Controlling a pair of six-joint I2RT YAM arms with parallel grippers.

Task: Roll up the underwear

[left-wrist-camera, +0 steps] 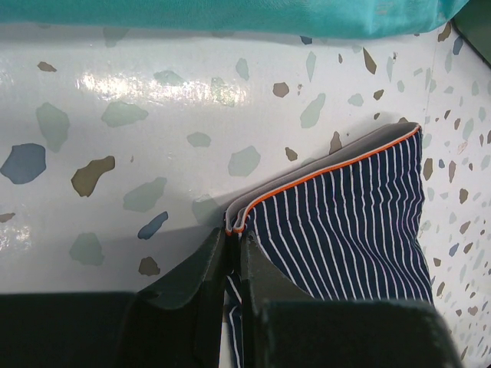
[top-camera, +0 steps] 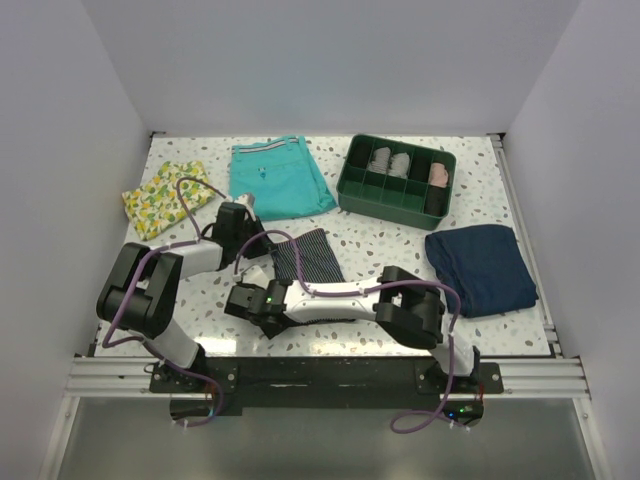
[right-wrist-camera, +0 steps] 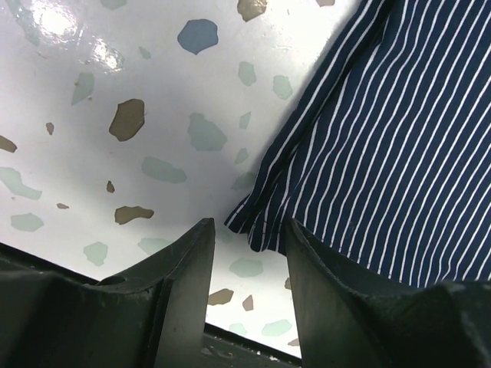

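Navy striped underwear (top-camera: 305, 255) lies flat at the front middle of the table, partly under my right arm. In the left wrist view, my left gripper is shut on the orange-edged corner (left-wrist-camera: 330, 207) of the waistband. In the right wrist view, my right gripper is part open over the underwear's near folded corner (right-wrist-camera: 261, 226), its fingertips either side of or just above that edge; whether they touch it I cannot tell.
A teal garment (top-camera: 275, 180), a yellow patterned cloth (top-camera: 160, 195) and a green divided box (top-camera: 385, 200) stand or lie at the back. A dark navy folded cloth (top-camera: 480, 270) lies on the right.
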